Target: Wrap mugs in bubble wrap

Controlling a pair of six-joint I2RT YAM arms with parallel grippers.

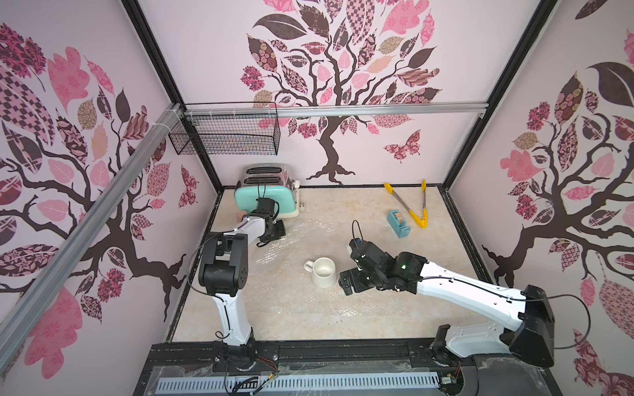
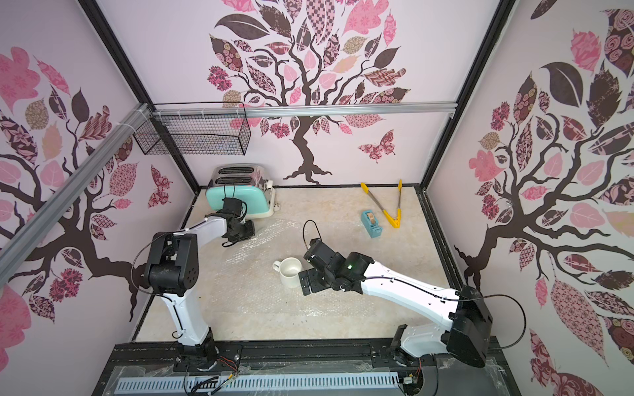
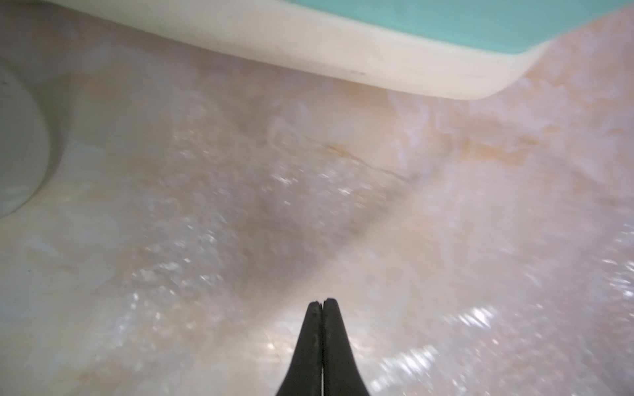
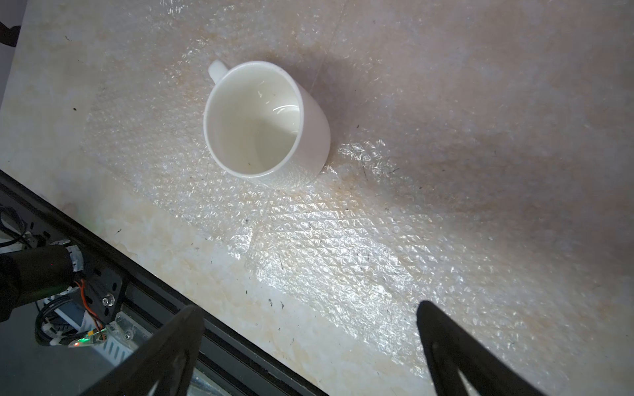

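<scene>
A white mug (image 4: 264,125) stands upright on clear bubble wrap (image 4: 350,257), its handle pointing away from my right gripper. That gripper is wide open over the wrap, nothing between its fingers. At the toaster's front, my left gripper is shut, its tips meeting with nothing between them. The crumpled wrap edge (image 3: 317,191) lies on the table beyond those tips. In the top left view the mug (image 1: 323,272) sits just left of the right gripper, on the sheet.
A teal toaster (image 1: 267,198) stands at the back left, close to my left gripper. Part of a pale round object (image 3: 19,145) shows beside the wrap. A blue tape dispenser (image 1: 398,224) and yellow tongs (image 1: 417,214) lie back right.
</scene>
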